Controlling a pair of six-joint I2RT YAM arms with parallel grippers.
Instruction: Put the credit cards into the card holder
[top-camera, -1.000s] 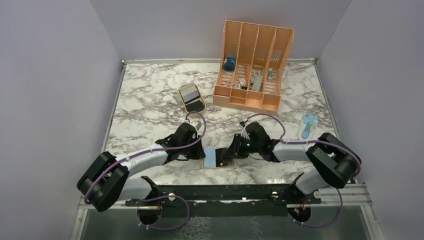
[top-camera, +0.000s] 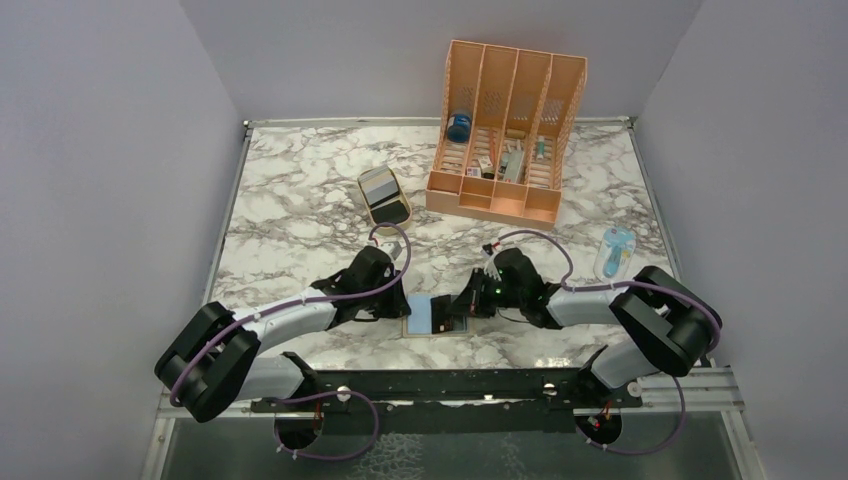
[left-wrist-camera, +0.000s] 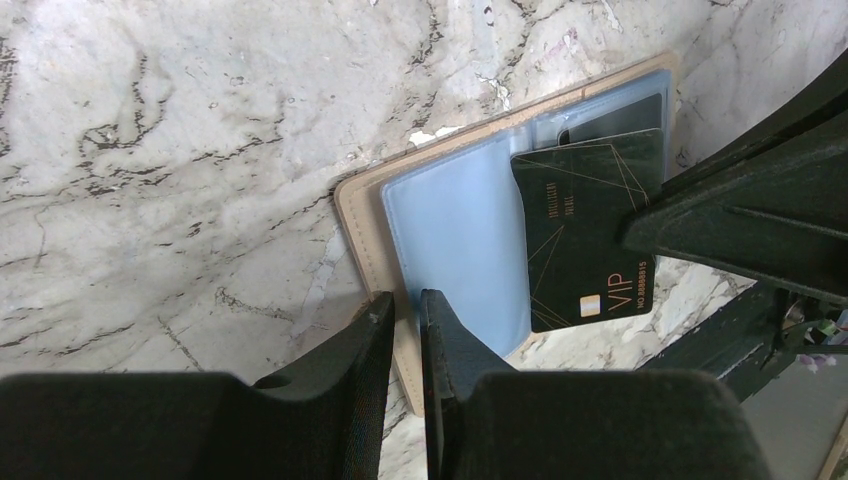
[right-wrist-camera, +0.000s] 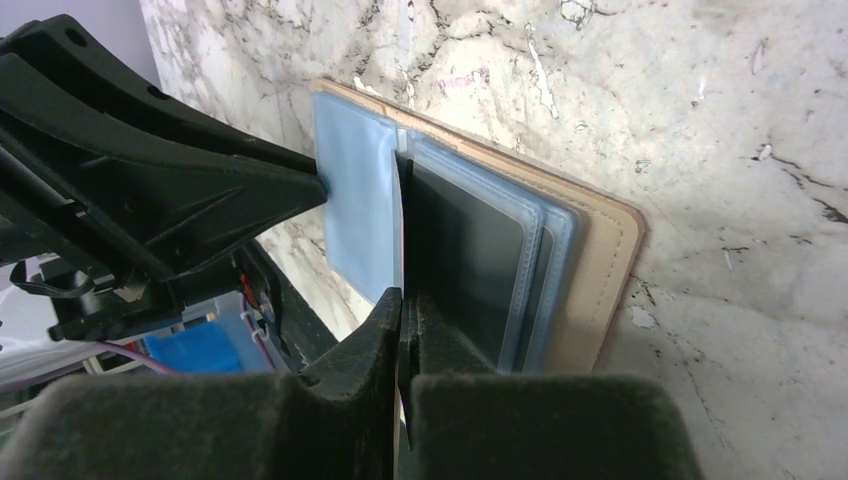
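The open card holder (top-camera: 421, 314), beige with blue sleeves, lies near the table's front edge. My left gripper is shut on the holder's left edge at the blue sleeve. A black VIP card (left-wrist-camera: 585, 235) lies over the right part of the holder. My right gripper is shut at that card, seen edge-on in the right wrist view along the middle of the holder; whether anything is between its fingertips is hard to tell. Dark pockets (right-wrist-camera: 465, 250) show right of the card in that view.
An orange organizer (top-camera: 492, 205) with small items stands at the back. A small beige case (top-camera: 384, 195) lies back left, and a blue-and-clear item (top-camera: 615, 253) at the right. The table's far left is clear.
My right arm has shifted very slightly at the holder. The left arm looks unchanged.
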